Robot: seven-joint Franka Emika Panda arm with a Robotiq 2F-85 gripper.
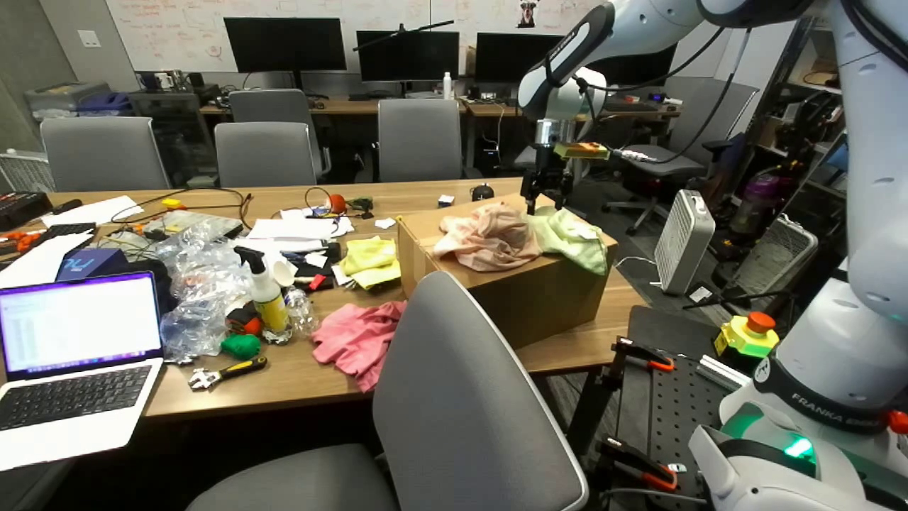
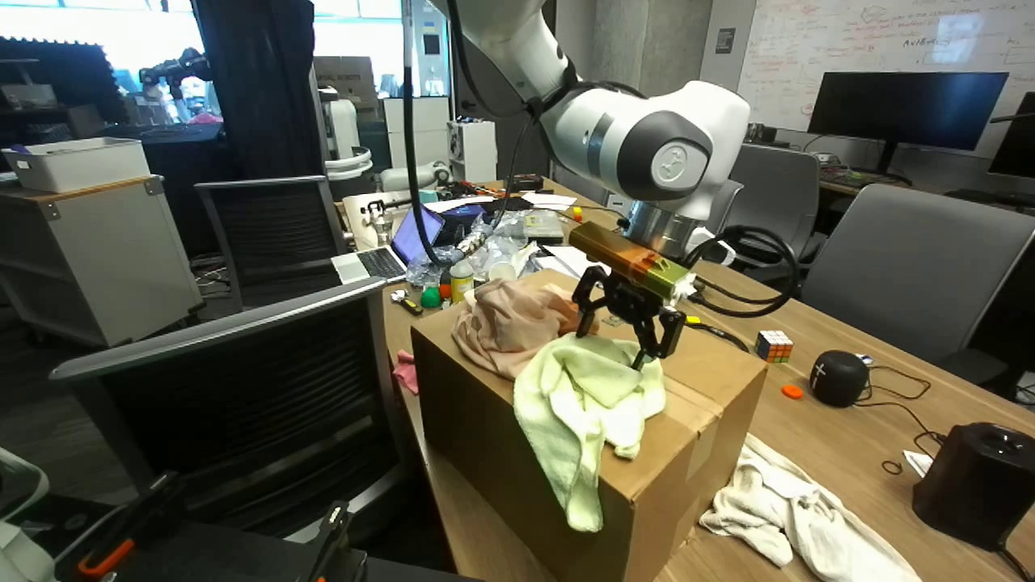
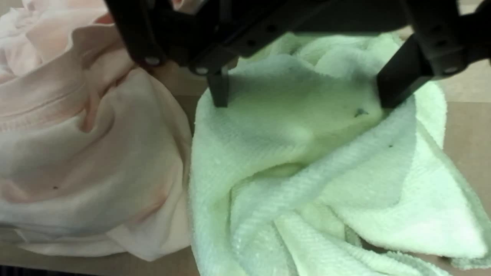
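A pale green towel [image 2: 593, 388] lies crumpled on top of a cardboard box [image 2: 543, 466], one end hanging over the front edge. My gripper [image 2: 611, 351] is open right over it, its fingers spread to either side of a raised fold. In the wrist view the gripper spans the upper part of the green towel [image 3: 294, 133], and the finger [image 3: 219, 89] on the left reaches its edge. Whether the tips touch the fabric I cannot tell. Beside it on the box rests a bunched peach cloth [image 1: 489, 237], clear of the fingers.
A white cloth [image 2: 805, 514] lies on the table beside the box, near a black speaker [image 2: 839, 378] and a puzzle cube [image 2: 773, 346]. Pink cloth [image 1: 362, 338], yellow cloth [image 1: 371, 260] and clutter fill the table left of the box. A chair [image 1: 477, 392] stands close in front.
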